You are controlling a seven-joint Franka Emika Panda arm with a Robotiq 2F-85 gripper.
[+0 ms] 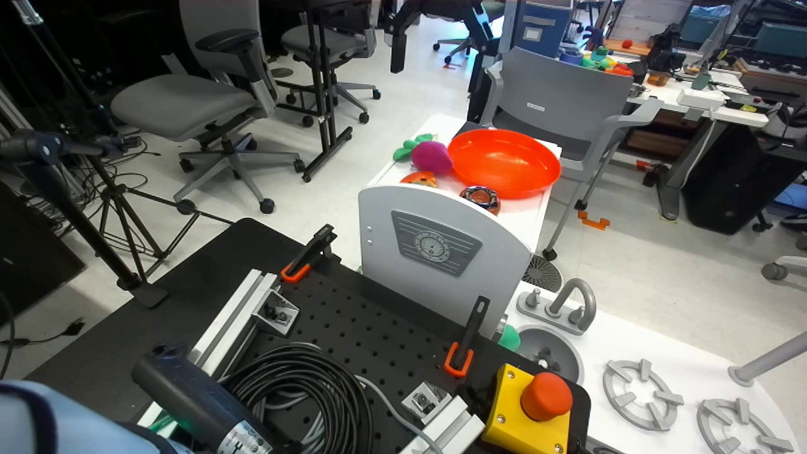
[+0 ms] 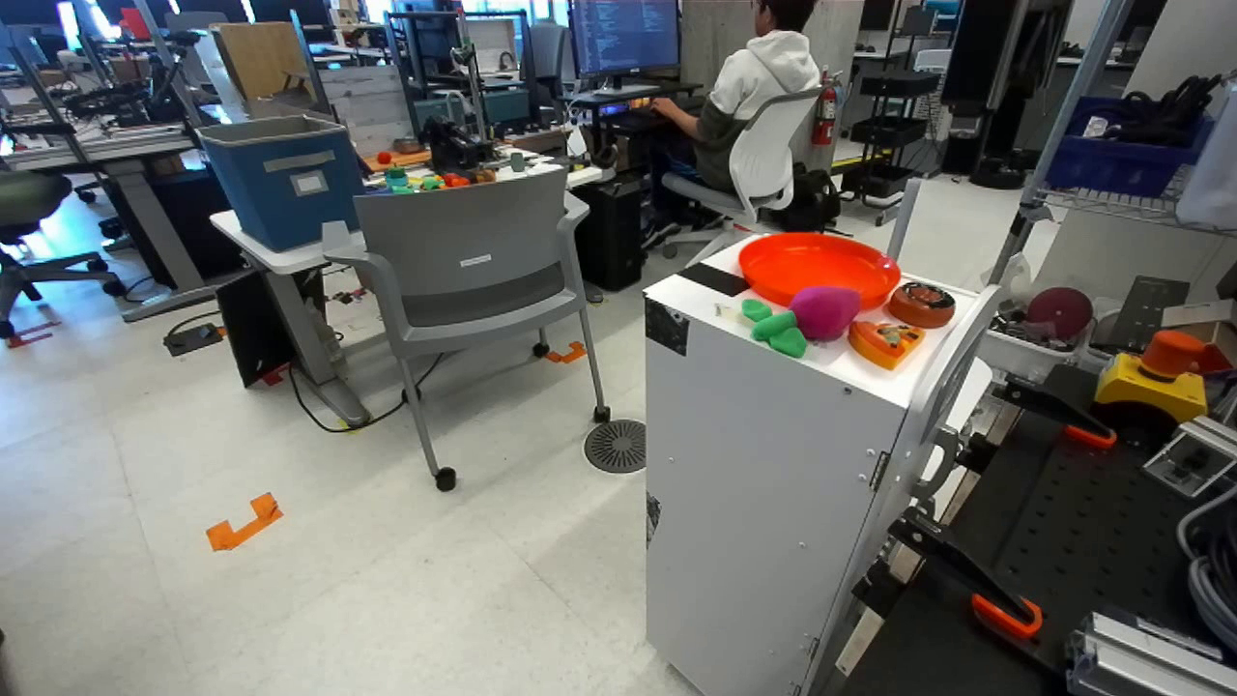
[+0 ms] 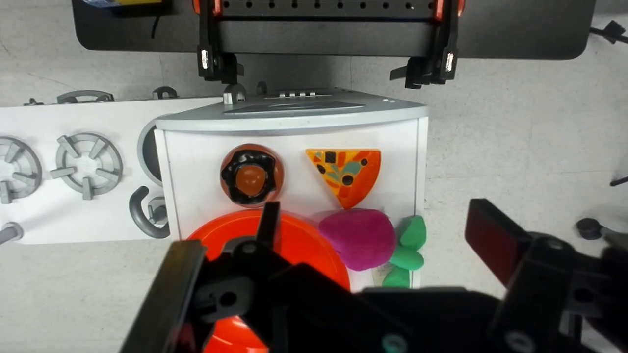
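My gripper stands open above the white cabinet top [image 3: 294, 138] in the wrist view, with its fingers wide apart and nothing held. Below it sits a red-orange bowl [image 3: 309, 241], partly covered by the gripper. A purple toy vegetable with green leaves [image 3: 357, 238] lies beside the bowl. Closer to the grey panel are a toy pizza slice [image 3: 351, 173] and a chocolate-topped toy donut [image 3: 251, 176]. From exterior view 1, the open gripper [image 1: 444, 60] hangs at the top, behind and above the cabinet. Exterior view 2 shows the bowl [image 2: 819, 269] and toys without the gripper.
A grey upright panel [image 1: 442, 261] separates the cabinet top from the black perforated table [image 1: 348, 325]. Burners [image 1: 643, 393] and a faucet [image 1: 571, 302] stand on the lower white counter. Close to the cabinet is a grey chair [image 2: 470, 255].
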